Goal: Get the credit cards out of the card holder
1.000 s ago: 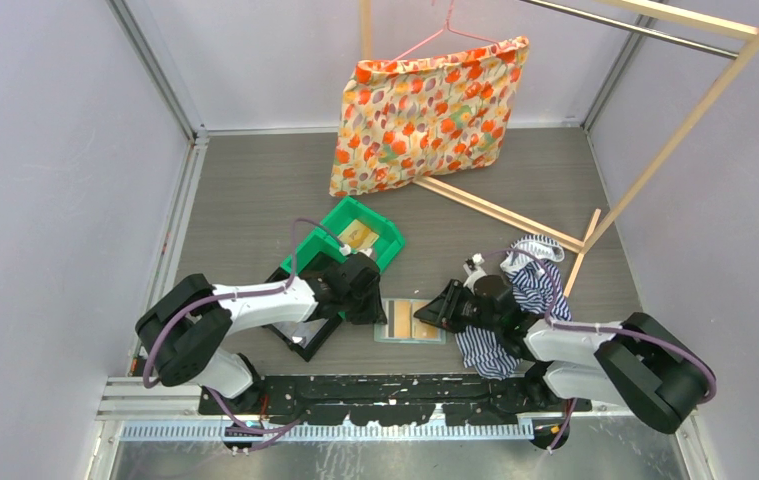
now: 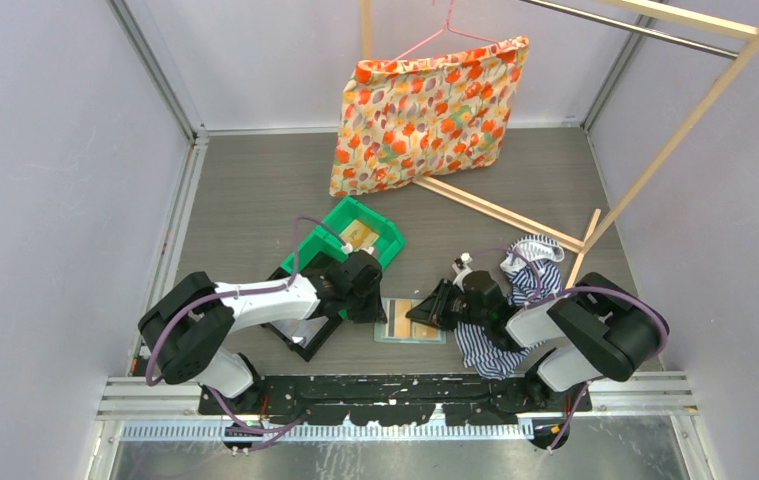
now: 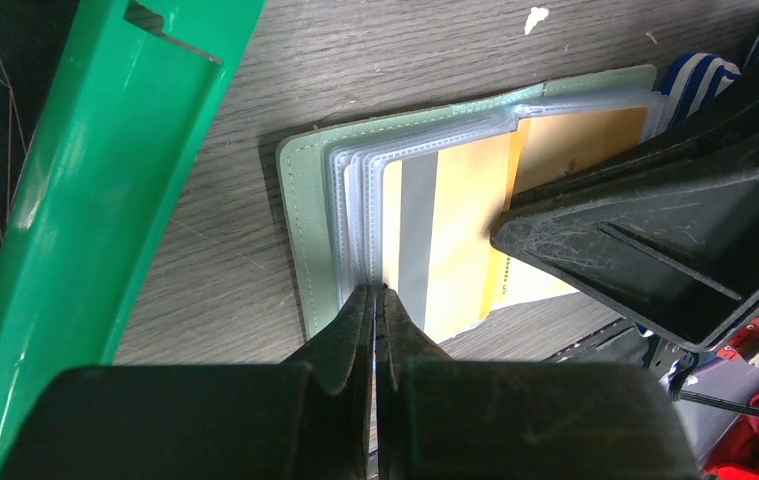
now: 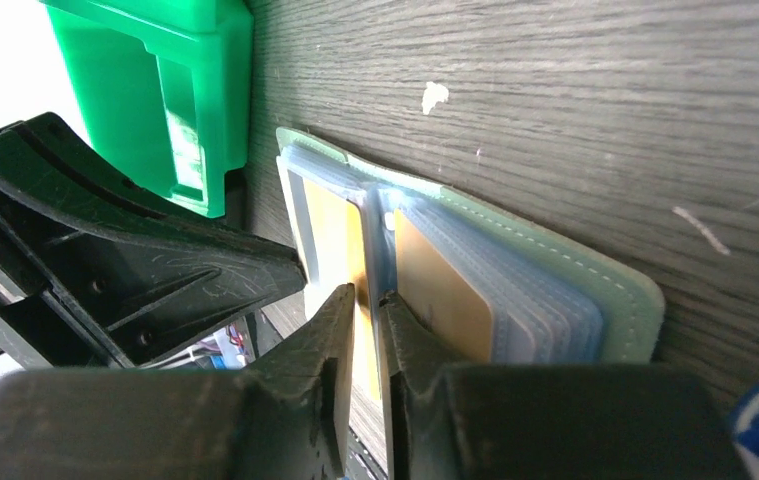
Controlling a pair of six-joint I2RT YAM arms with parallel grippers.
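Note:
The pale green card holder lies open on the table with clear sleeves and yellow cards in them. At its left edge, my left gripper is shut, tips against the sleeve edges; whether thin plastic is caught between them cannot be told. My right gripper is narrowly open at the middle of the holder. In the right wrist view, the raised edge of a yellow card in its sleeve runs into the small gap between its fingers. From above, both grippers hide parts of the holder.
A green tray holding a yellow card and a black tray lie to the left. Striped cloth sits under the right arm. A flowered cloth hangs behind; bare table lies between.
My right gripper has shifted slightly left over the holder, and its arm has swung inward and toward the back in the top view. The left arm has barely moved.

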